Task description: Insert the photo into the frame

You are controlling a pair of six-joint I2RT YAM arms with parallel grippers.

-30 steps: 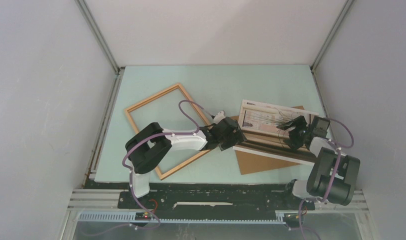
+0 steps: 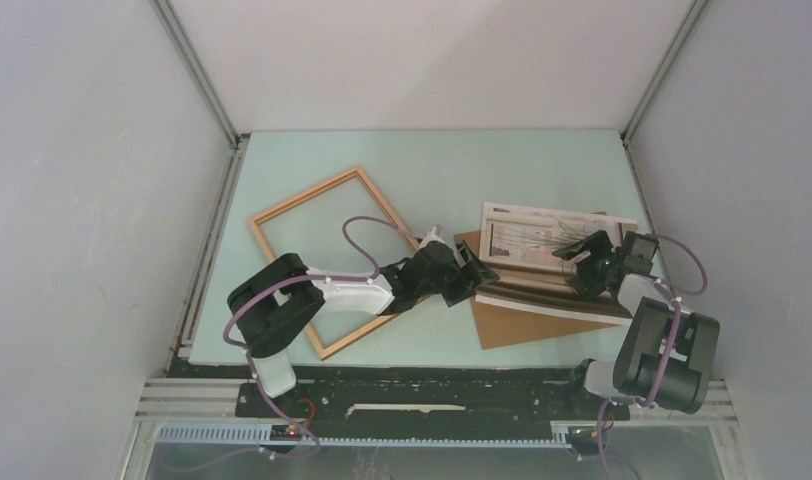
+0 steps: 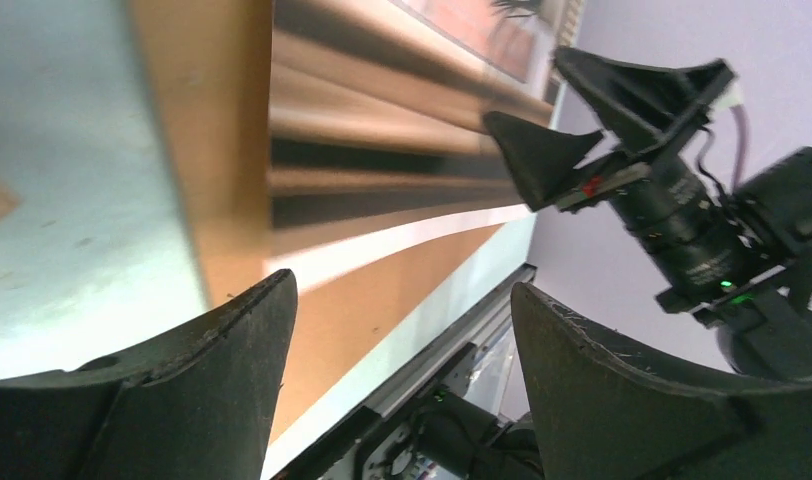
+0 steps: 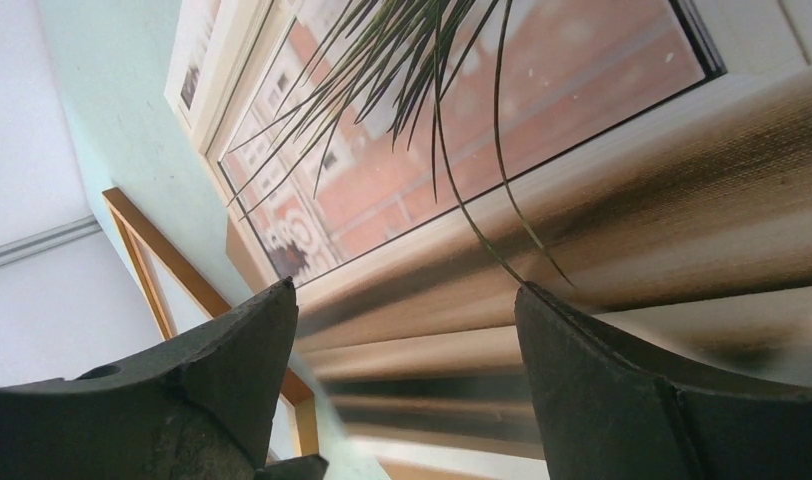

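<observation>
The photo [image 2: 527, 238], a printed sheet with brown bands and a pinkish building scene, lies on the brown backing board [image 2: 517, 328] at the right. To the left rests the empty wooden frame [image 2: 307, 205]. At the photo's left edge, my left gripper [image 2: 475, 272] is open; in the left wrist view its fingers [image 3: 227, 345] stand apart with the sheet's edge near one tip. My right gripper [image 2: 572, 262] is over the sheet's right part, its fingers [image 4: 247, 350] spread, with printed surface showing between them in the right wrist view. Contact with the sheet is unclear.
Bare light tabletop [image 2: 432, 165] lies behind the frame and photo. Side walls [image 2: 752, 200] bound the workspace, the right one close to my right arm. A dark strip with a metal rail [image 2: 382, 441] runs along the front.
My left gripper has shifted slightly left and a little toward the front. The right arm barely moved.
</observation>
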